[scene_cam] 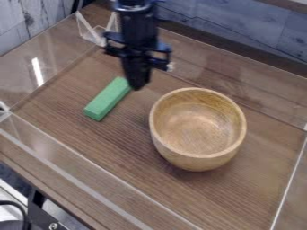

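A green rectangular block (pixel 107 98) lies flat on the wooden tabletop, left of a round tan bowl (pixel 197 138). My dark gripper (pixel 139 74) is raised above and behind the block, motion-blurred, so whether it is open or shut is unclear.
The bowl, which looks empty, takes up the centre right. The front and left of the table are mostly bare. Some cables show at the left edge and at the lower left corner.
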